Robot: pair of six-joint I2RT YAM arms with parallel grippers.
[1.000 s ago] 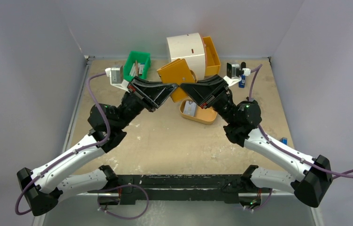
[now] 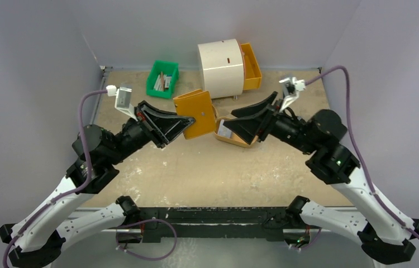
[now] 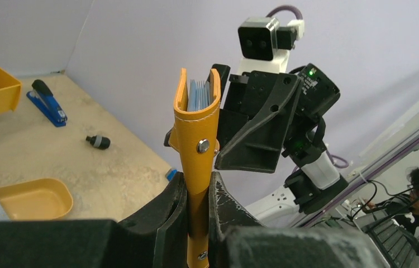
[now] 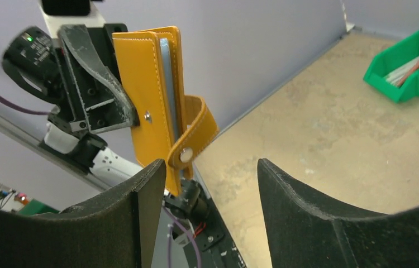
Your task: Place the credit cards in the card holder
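Observation:
An orange-yellow card holder (image 2: 194, 111) hangs above the table, gripped by my left gripper (image 2: 190, 120), which is shut on it. In the left wrist view the holder (image 3: 199, 145) stands upright, with pale blue-grey cards (image 3: 198, 96) seated in its slot. From the right wrist side, its strap (image 4: 197, 137) curls outward and a card edge (image 4: 167, 84) shows between the covers. Apart from the holder, to its right, my right gripper (image 2: 231, 125) is open with nothing between its fingers. A shallow tan tray (image 2: 234, 141) below holds a whitish card-like item (image 2: 224, 129).
A green bin (image 2: 175, 68) with several sticks sits at the back left. Beside it stand a white drum (image 2: 221, 64) and an orange drawer (image 2: 257, 72). A blue stapler (image 3: 50, 106) and a small dark object (image 3: 98, 142) lie on the table. The front of the table is clear.
The right gripper has gone from shut at the holder to open and has drawn back to the right. My left gripper has carried the holder leftward and toward the table's front.

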